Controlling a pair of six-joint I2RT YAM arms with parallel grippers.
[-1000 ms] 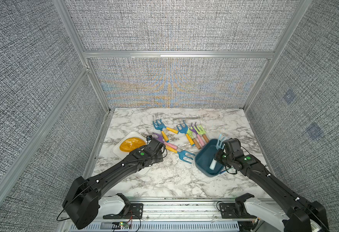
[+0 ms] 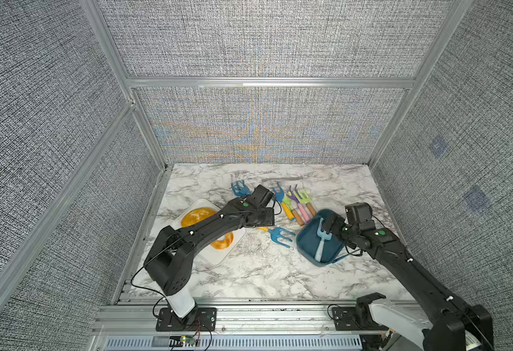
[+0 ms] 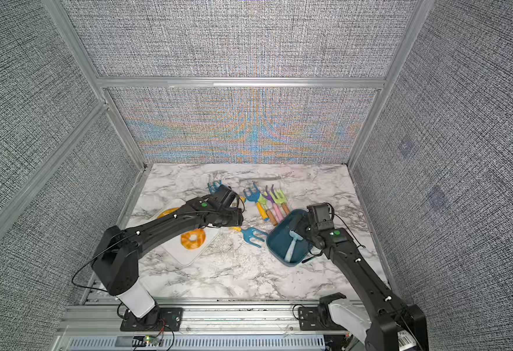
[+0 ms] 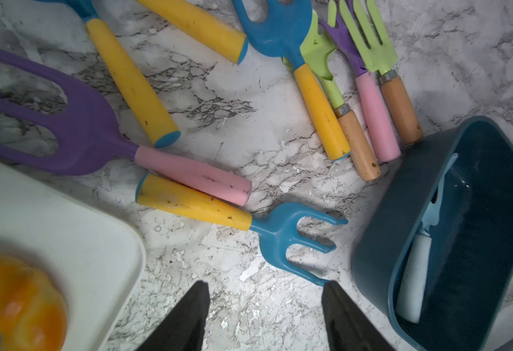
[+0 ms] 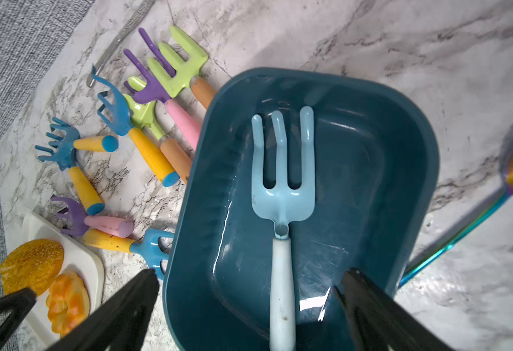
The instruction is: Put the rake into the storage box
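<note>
Inside the dark teal storage box (image 5: 355,245) lies a light blue rake with a white handle (image 5: 283,204), flat on the bottom, tines toward the far end. My right gripper hangs open over the box, apart from the rake. My left gripper is part open above the table, nothing between its fingers. In the left wrist view, a blue rake with a yellow handle (image 4: 279,231) lies just beyond its fingertips, beside a purple rake with a pink handle (image 4: 92,128). More rakes lie behind, among them a green one (image 4: 379,46).
A white tray with bread (image 4: 122,245) stands at the left. Right of the box lies a shiny metallic spoon (image 5: 472,225). A thin grey utensil (image 5: 119,44) rests at the back. Bare table lies in front of the rakes.
My left gripper has moved right and away from the base, over the rakes. The white-handled rake has settled down into the box, and my right gripper has let it go and lifted slightly.
</note>
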